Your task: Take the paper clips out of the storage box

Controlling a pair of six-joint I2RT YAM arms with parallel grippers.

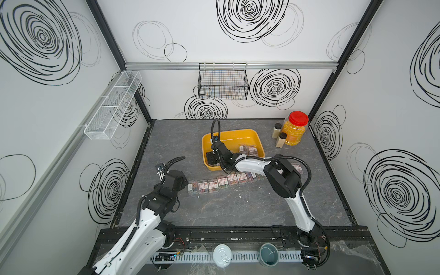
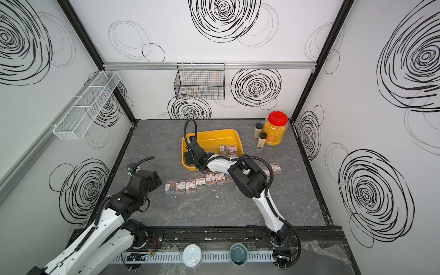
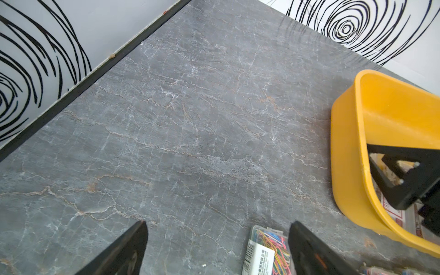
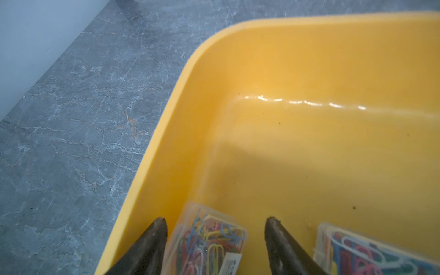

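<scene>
Inside the yellow storage box [image 1: 243,133] my right gripper reaches down at the left end, its fingers apart. A clear box of coloured paper clips [image 4: 213,238] stands tilted between them, close to the left finger, with a gap to the right one. Another paper clip box [image 4: 362,252] lies farther right in the storage box. My left gripper hangs open over the table, left of the storage box. One set-down clip box [image 3: 265,252] shows beside its right finger; several clip boxes [image 1: 213,185] form a row in front.
A red-lidded jar [image 1: 294,128] and two dark-topped shakers [image 1: 281,140] stand at the back right. A black wire basket [image 1: 223,82] hangs on the back wall. The front middle of the table is otherwise clear, as is the table left of the storage box.
</scene>
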